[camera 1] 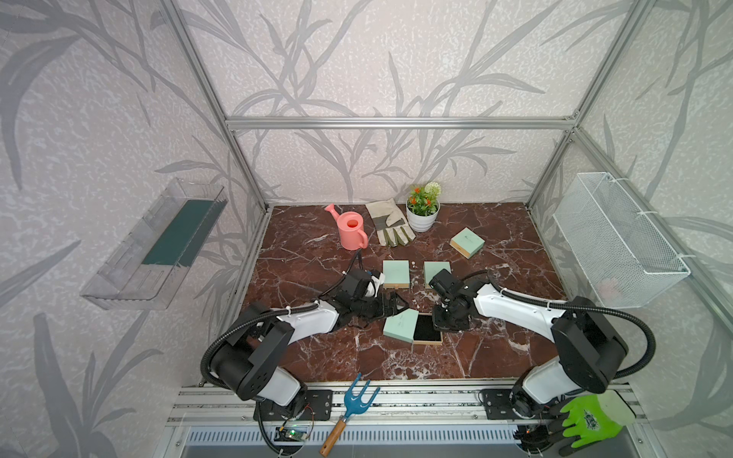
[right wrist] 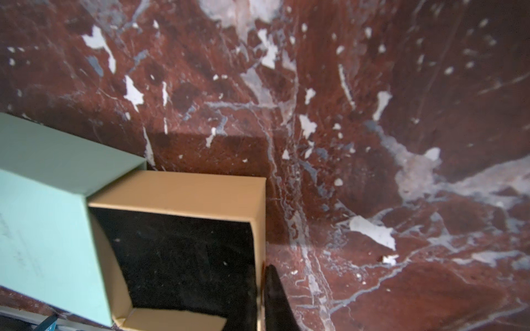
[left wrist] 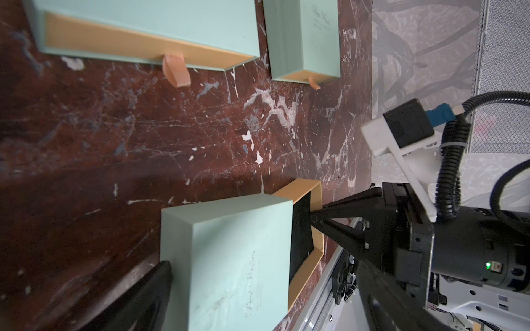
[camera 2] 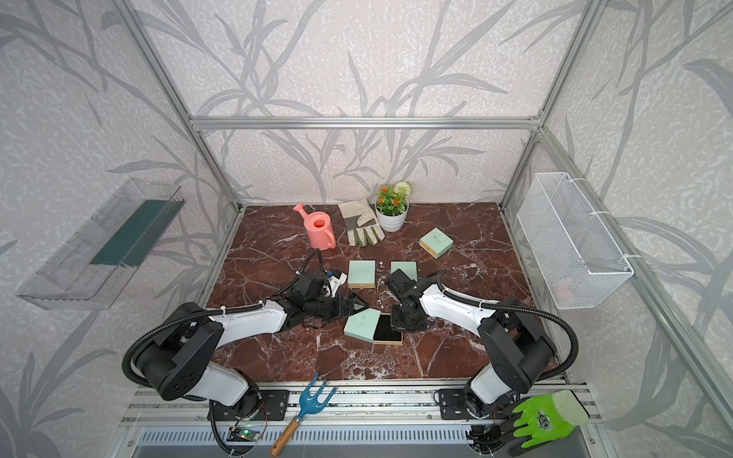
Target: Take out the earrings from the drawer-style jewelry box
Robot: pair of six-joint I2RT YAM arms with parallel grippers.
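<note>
A mint jewelry box (camera 1: 401, 324) lies at the table's front, its tan drawer (right wrist: 204, 193) pulled partway out to the right. The drawer's black lining (right wrist: 187, 259) looks bare where it shows. My right gripper is at the drawer's outer end, one dark finger (right wrist: 277, 303) outside the end wall; whether it grips that wall is unclear. Above the box's left side, my left gripper (camera 1: 400, 303) stands open, with nothing held between its fingers. Tiny pale specks (camera 1: 413, 265) lie between two boxes behind; they are too small to identify.
Closed mint boxes stand behind, one at left (camera 1: 395, 272), one at right (camera 1: 436, 271) and another farther back (camera 1: 467, 242). A pink watering can (camera 1: 352, 230), gardening gloves (camera 1: 390, 221) and a flowerpot (camera 1: 421, 218) line the rear. The table's front right is clear.
</note>
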